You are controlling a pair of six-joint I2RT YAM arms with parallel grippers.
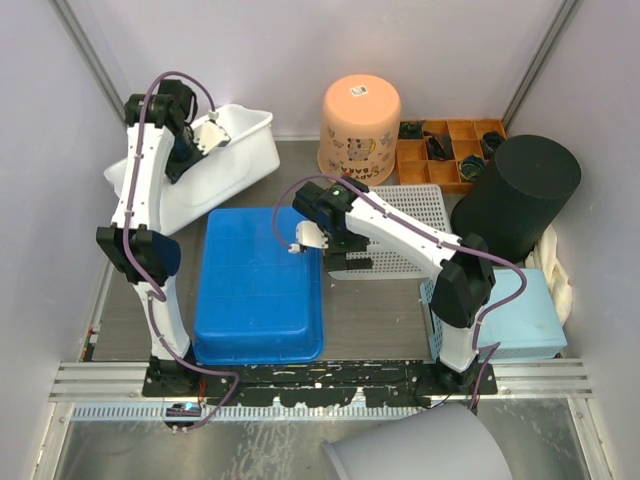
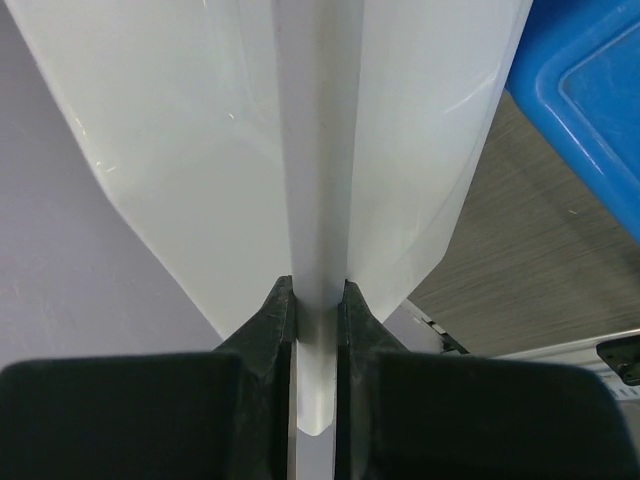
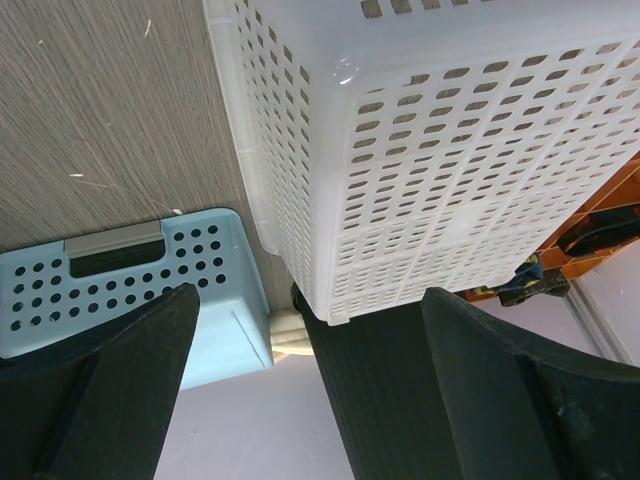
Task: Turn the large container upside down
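The large white container (image 1: 225, 165) lies slantwise at the back left, tilted, one long wall showing. Part of it is hidden under my left arm. My left gripper is shut on its white rim, which runs lengthwise between the fingers in the left wrist view. From above, this gripper (image 1: 180, 160) sits over the container's near middle. My right gripper (image 1: 348, 262) stands open, empty, beside the white perforated basket (image 1: 410, 220) and well away from the container. In the right wrist view the basket (image 3: 450, 150) lies beyond the spread fingers (image 3: 130, 380).
A blue lid-like tray (image 1: 258, 290) lies directly before the container. Further right stand a pink bin (image 1: 360, 120), an orange divided tray (image 1: 465, 135), a black bin (image 1: 515, 190) and a light-blue basket (image 1: 510, 315). Walls close in at the left and back.
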